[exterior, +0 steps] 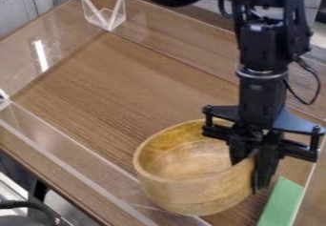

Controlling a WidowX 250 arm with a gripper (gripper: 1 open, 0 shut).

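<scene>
A yellow wooden bowl (178, 187) is at the lower centre of the camera view, near the front edge of the table. My black gripper (253, 161) comes down from the upper right and is shut on the bowl's right rim, its fingers partly hiding that side of the bowl.
A green rectangular object (283, 203) lies right of the bowl. The wooden table (114, 87) is clear behind and left of the bowl. Clear plastic strips run along its edges, with a clear V-shaped bracket (105, 12) at the back left.
</scene>
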